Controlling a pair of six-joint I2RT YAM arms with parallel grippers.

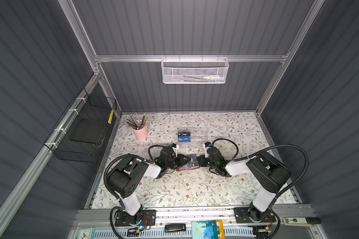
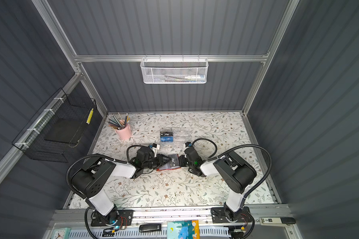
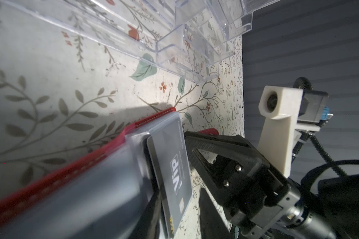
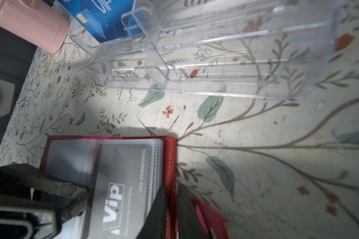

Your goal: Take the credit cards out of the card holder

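Note:
The red-edged card holder (image 4: 169,159) lies open on the table between both arms, its clear sleeves facing up. In one sleeve sits a grey Vip card; the left wrist view shows the same Vip card (image 3: 171,167) edge-on. My left gripper is over the holder, fingers parted, with the card's near edge in line with the gap; whether they touch it I cannot tell. My right gripper is shut on the holder's red right edge.
Behind the holder stands a clear acrylic rack (image 4: 227,79) with a black card (image 1: 183,134) and a blue card (image 1: 183,139). A pink pencil cup (image 1: 140,132) is at the back left. The front of the table is free.

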